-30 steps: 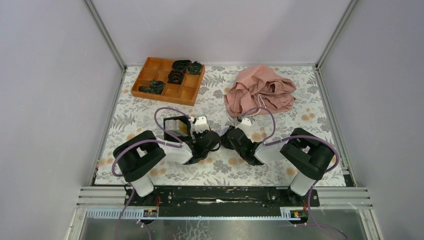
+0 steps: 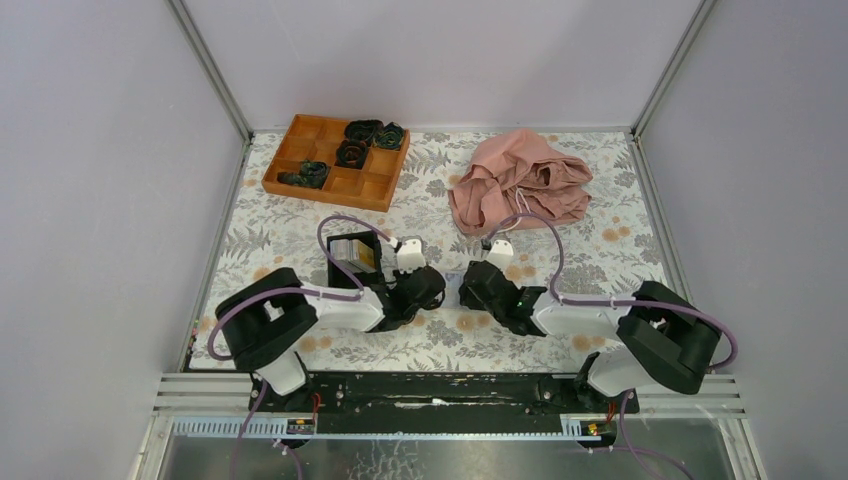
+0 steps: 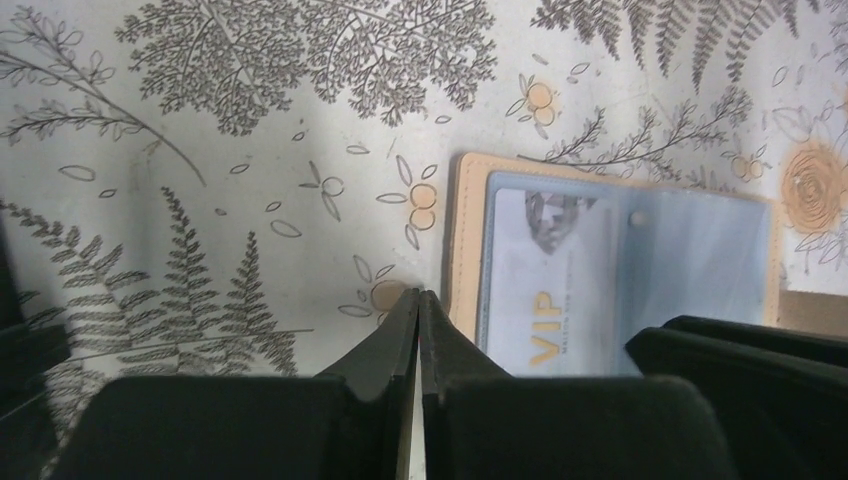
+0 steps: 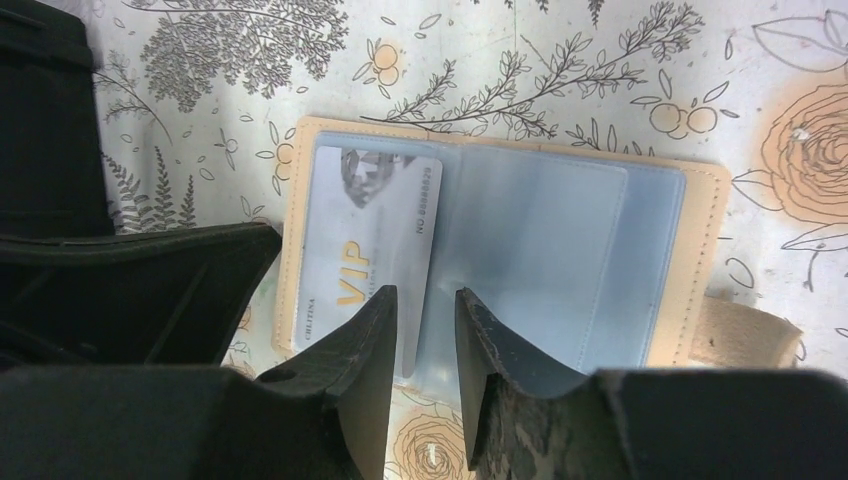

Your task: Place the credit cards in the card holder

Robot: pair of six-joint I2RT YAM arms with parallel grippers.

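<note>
An open card holder with tan border and clear blue-grey sleeves lies flat on the floral table. A white VIP card sits in its left side; in the left wrist view it appears to the right of my left gripper, whose fingertips are together at the holder's left edge. My right gripper is over the holder, fingers slightly apart at the card's right edge, with nothing visibly held. A dark box holding upright cards stands left of the grippers in the top view.
A wooden compartment tray with dark coiled items is at the back left, a crumpled pink cloth at the back right. Both arms are close together at the front middle. The table's right side and front-left strip are clear.
My right arm has moved rightward and slightly toward the front over the last second. My left gripper has shifted slightly right and toward the front.
</note>
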